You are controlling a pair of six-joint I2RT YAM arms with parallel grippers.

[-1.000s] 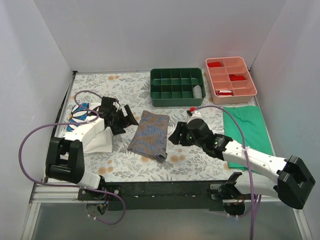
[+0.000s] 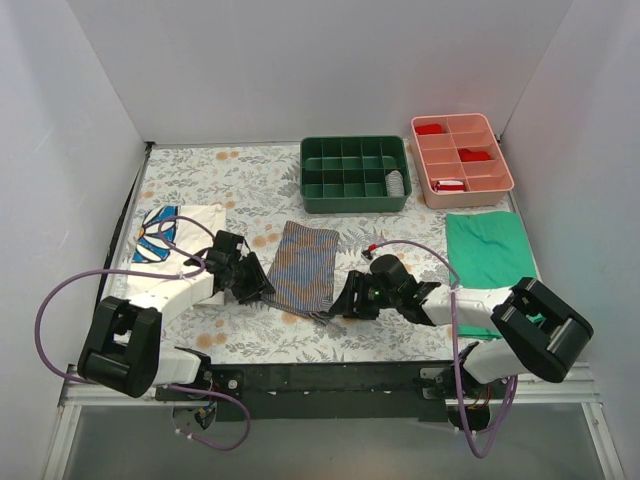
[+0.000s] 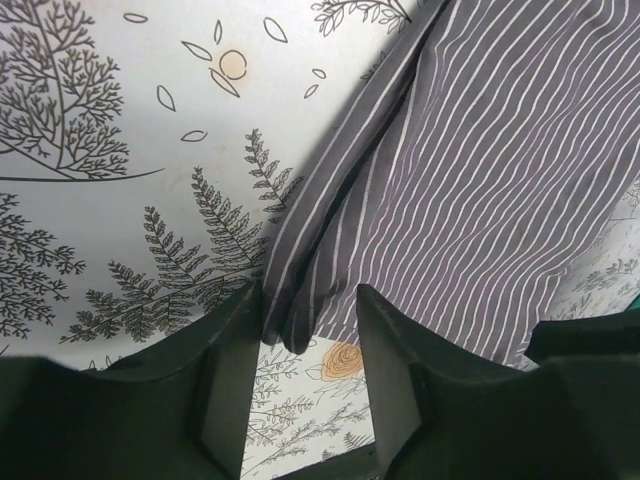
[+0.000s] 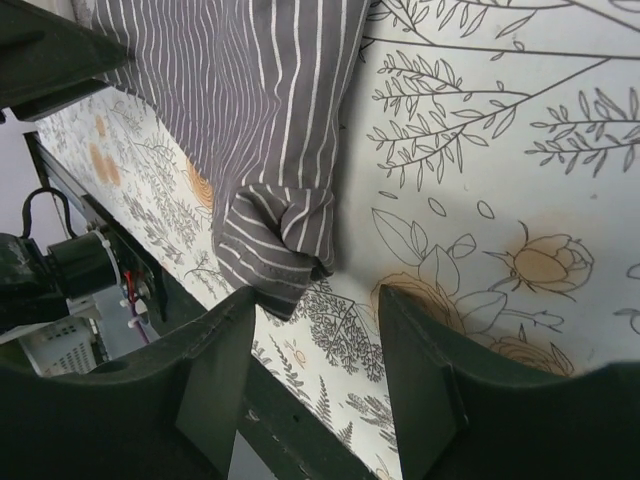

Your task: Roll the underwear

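The underwear, a grey striped cloth [image 2: 302,262], lies as a narrowing panel on the patterned table, its near corners folded inward. In the left wrist view, the folded left corner [image 3: 300,325] sits between the spread fingers of my left gripper, closer to the left finger. My right gripper is open at the near right corner. That bunched corner [image 4: 275,245] reaches in beside its left finger, with bare table showing by the other one. Neither gripper visibly clamps the fabric.
Behind the cloth stands a green divided box [image 2: 354,205] holding a rolled light item [image 2: 394,184]. A salmon divided box [image 2: 480,198] with red items is at the back right. White cloths [image 2: 205,219] lie left; a green cloth [image 2: 485,250] lies right.
Both grippers have come in to the cloth's near corners, the left one forward and narrowing its fingers, the right one lower and toward the corner. The cloth's near edge has shifted slightly.
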